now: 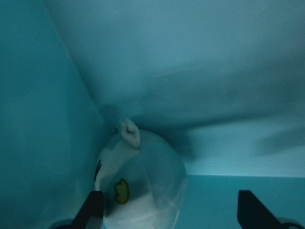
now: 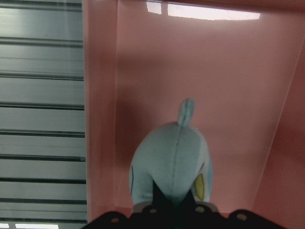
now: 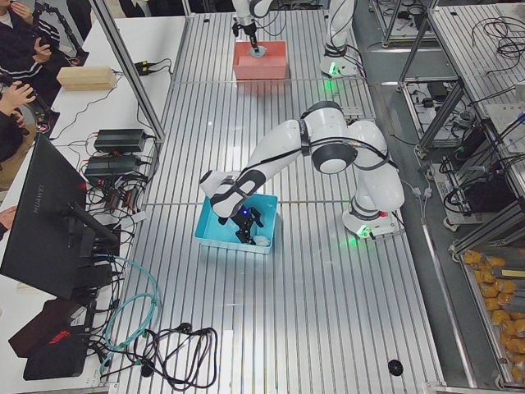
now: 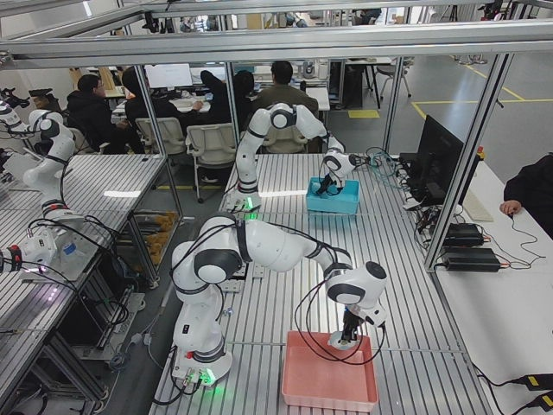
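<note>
A pale round plush toy [image 1: 143, 181] with a loop lies in a corner of the blue bin [image 3: 209, 234]. My left gripper is low inside that bin, open, one finger beside the toy. A light blue plush toy [image 2: 167, 157] with a yellow patch is held by my right gripper, which is shut on it over the pink bin [image 4: 328, 389], also seen in the camera left view at the back.
Both bins stand on a slatted metal table [image 3: 312, 295]. A monitor [image 3: 45, 213], power units and cables lie along the left in the camera left view. The table's near right is clear.
</note>
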